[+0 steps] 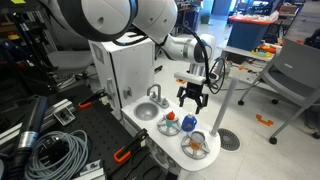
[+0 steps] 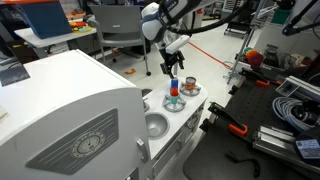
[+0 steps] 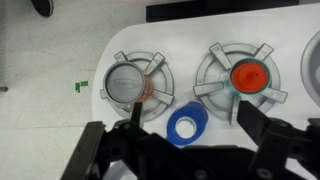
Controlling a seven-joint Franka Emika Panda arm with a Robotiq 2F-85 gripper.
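Note:
A blue round piece with a pale centre rests on the white worktop, between two grey burners. In exterior view 1 the blue piece lies below my gripper, with a gap between them. Seen from the wrist, the open gripper has its dark fingers on either side of the blue piece, nothing held. On one burner stands a silver-topped can with an orange side. A red-topped, teal-rimmed item occupies the other burner.
A sink with a faucet is set into the worktop beside the tall white box. A table with a blue bin on it and a grey chair stand behind. Open floor lies right of the worktop.

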